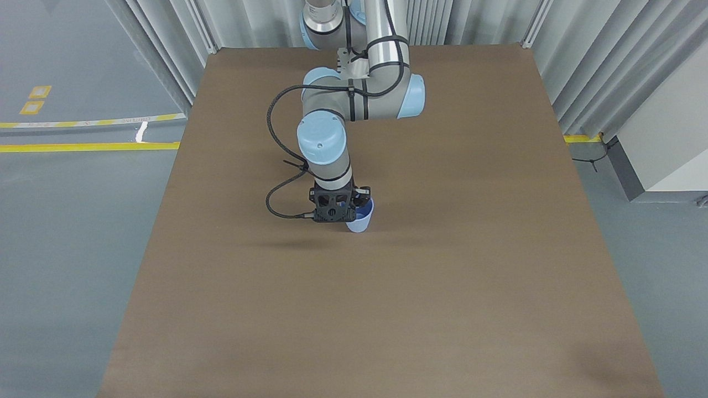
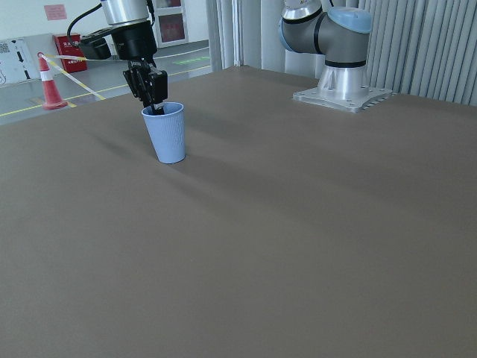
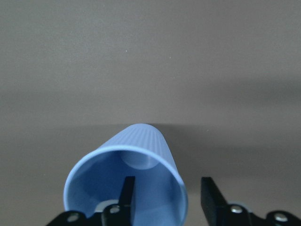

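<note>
A light blue ribbed cup stands upright on the brown table, also visible under the black gripper in the front view. In the wrist view the gripper has one finger inside the cup's mouth and the other outside, beside the rim, with space between finger and wall. It looks open. In the left view the gripper is at the cup's top.
The table is otherwise bare, with free room all around the cup. The robot's base stands at the back of the table. Curtains and a railing-tape area with a cone lie beyond the edges.
</note>
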